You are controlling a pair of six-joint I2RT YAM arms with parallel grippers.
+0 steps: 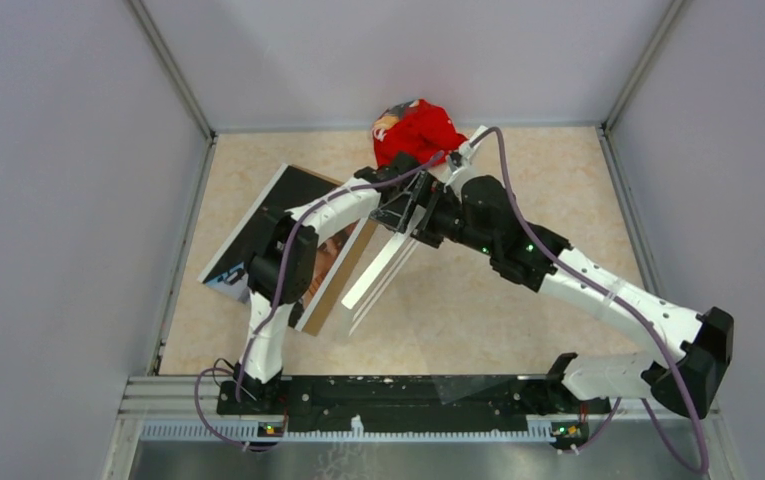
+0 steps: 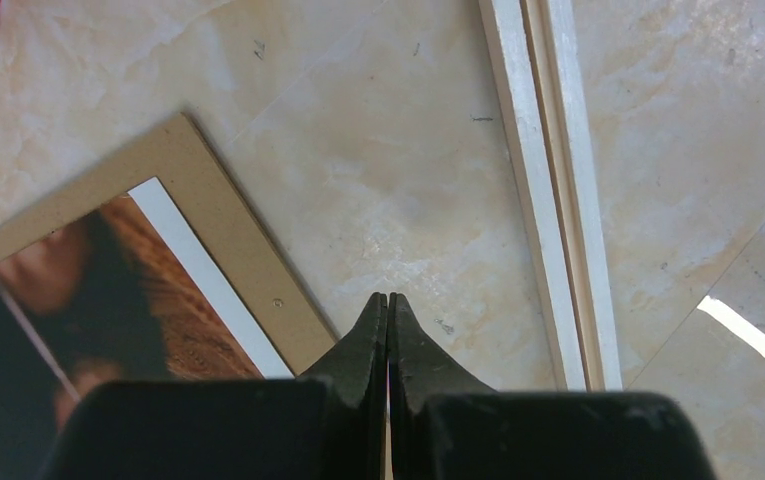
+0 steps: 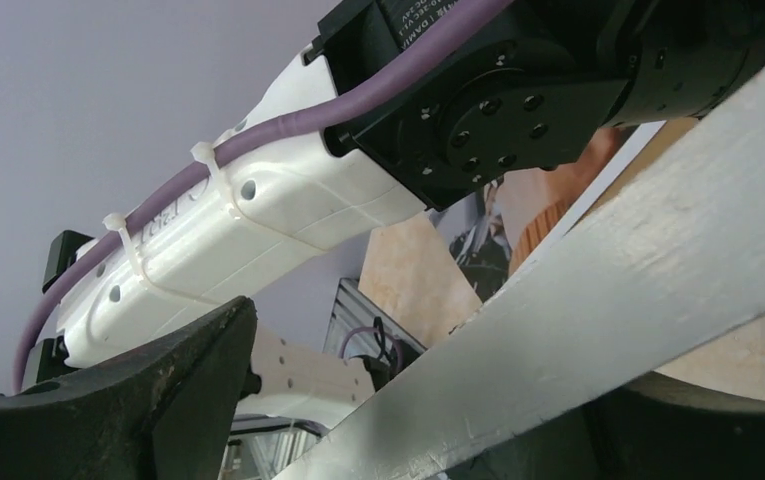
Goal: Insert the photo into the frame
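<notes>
The white frame [image 1: 378, 270] stands on edge in the middle of the table, its upper bar nearly above the lower one. Its lower bars [image 2: 543, 200] run along the right of the left wrist view. My left gripper is shut, with nothing showing between its fingers. Across the right wrist view slants a white frame bar [image 3: 578, 300], crossing my right gripper. That gripper's fingers are apart: one finger [image 3: 173, 400] is clear of the bar, the other partly hidden behind it. The photo [image 2: 48, 340] lies on a brown backing board [image 2: 248, 270], under my left arm.
A red cloth [image 1: 423, 135] lies crumpled at the back, close to the frame's far end. Both arms meet closely around the frame. Bare table [image 1: 548, 200] extends on the right side.
</notes>
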